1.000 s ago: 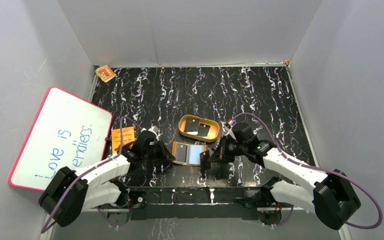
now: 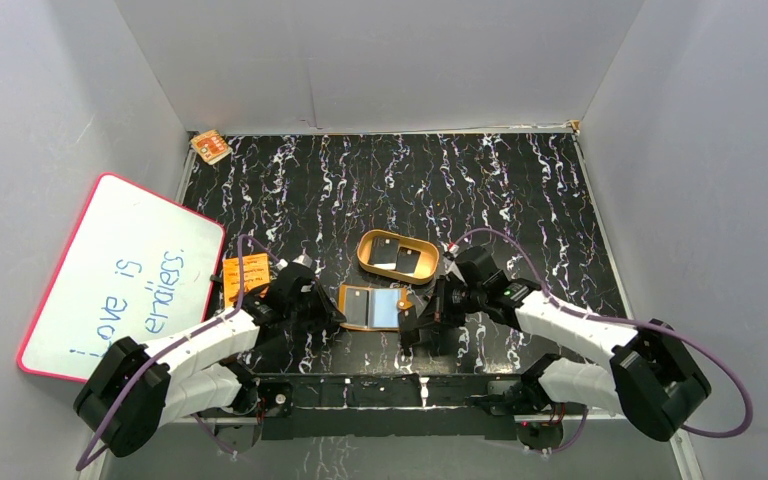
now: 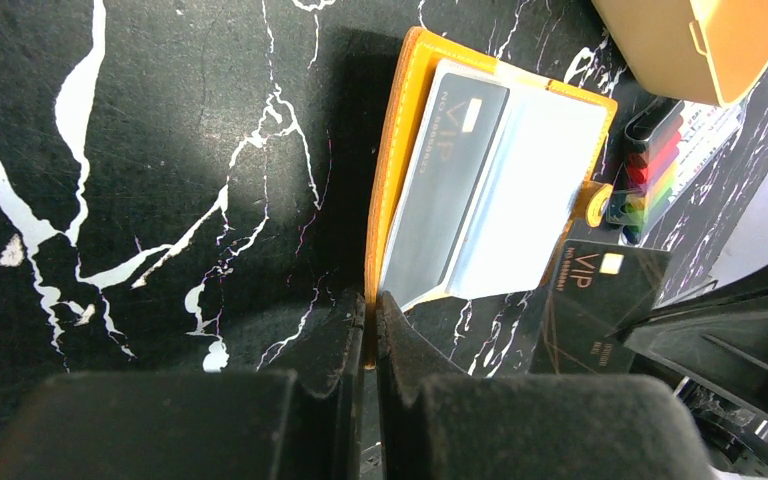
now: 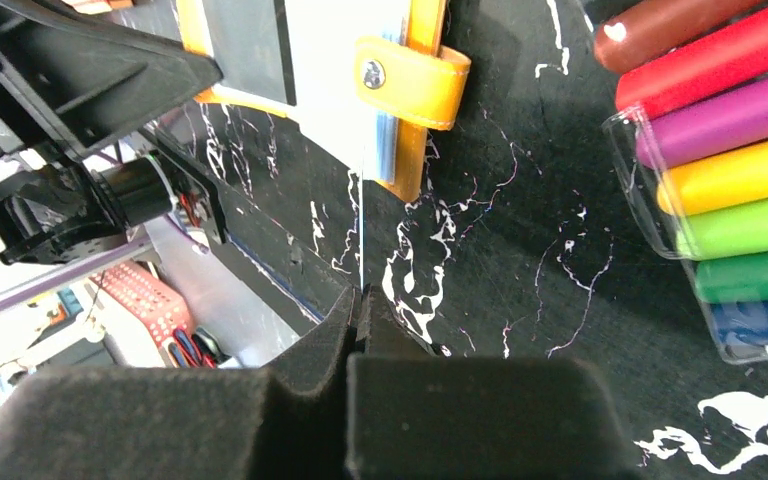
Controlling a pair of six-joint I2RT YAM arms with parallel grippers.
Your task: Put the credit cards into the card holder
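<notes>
The card holder (image 3: 387, 170) lies open, orange outside with clear sleeves, and a black VIP card (image 3: 447, 180) sits in its left sleeve. My left gripper is shut on the holder's near left edge. A second VIP card (image 3: 592, 300) is in my right gripper, shut on it. In the right wrist view this held card (image 4: 361, 235) shows edge-on as a thin line, its far end at the holder's right side near the strap (image 4: 410, 85). Whether its tip is inside a sleeve cannot be told. More dark cards (image 2: 384, 251) rest in the yellow tray.
The oval yellow tray (image 2: 368, 266) stands just behind the holder. A clear case of coloured markers (image 4: 730, 190) lies right of the holder. At the left are an orange sheet (image 2: 245, 272) and a leaning whiteboard (image 2: 125, 280). The rear table is clear but for a small orange-and-red item at the back left corner.
The right gripper and its card have shifted slightly toward the table's front and left. The holder and left gripper have moved slightly left, and the holder's strap shows more clearly now.
</notes>
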